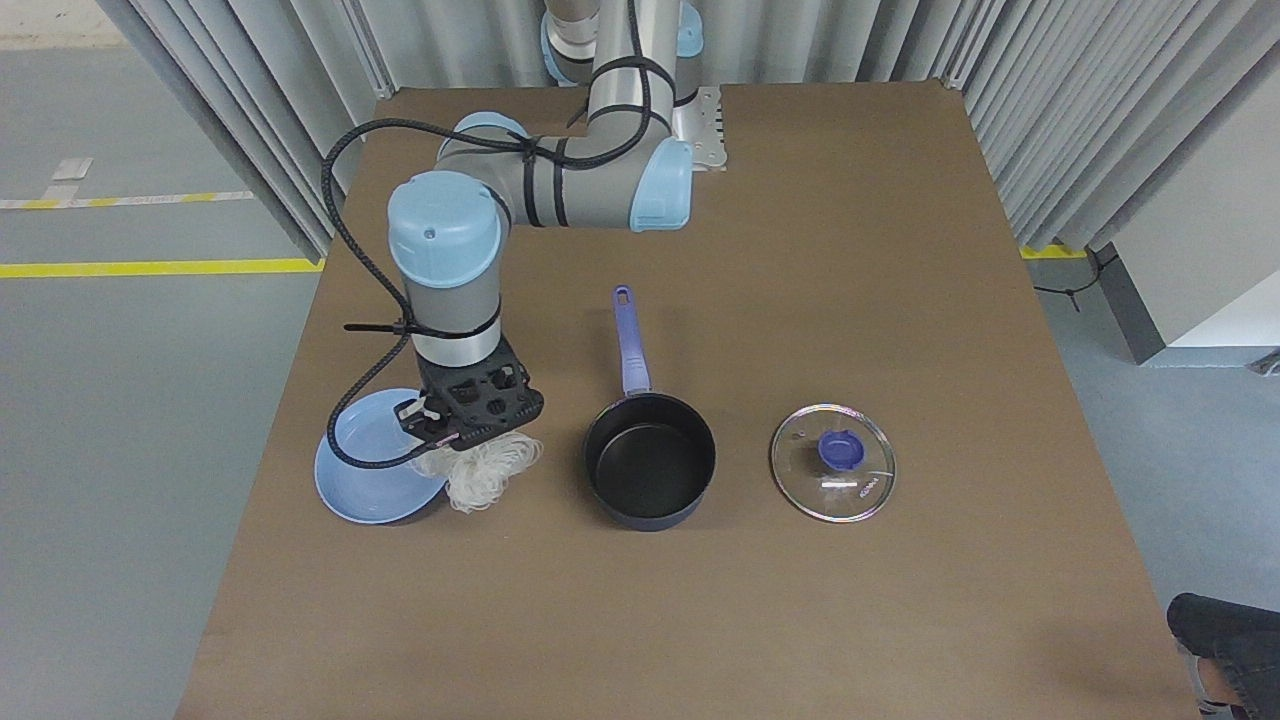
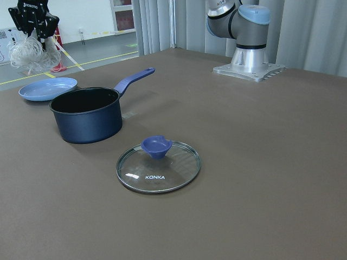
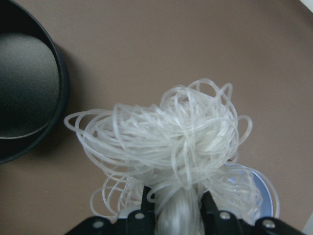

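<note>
My gripper is shut on a tangled bundle of translucent white noodle-like strands (image 3: 166, 137), held aloft above and beside the blue plate (image 1: 354, 480) in the front and left views. In the wrist view the strands spread over the fingers, with part of the plate behind them. The dark blue pot (image 1: 648, 462), empty, with a purple handle, stands to the right of the plate on the table; its rim (image 3: 61, 83) shows at the left of the wrist view.
A glass lid (image 1: 798, 474) with a blue knob lies right of the pot. The brown table (image 1: 912, 264) is otherwise clear. The arm's base plate (image 2: 249, 73) is at the back.
</note>
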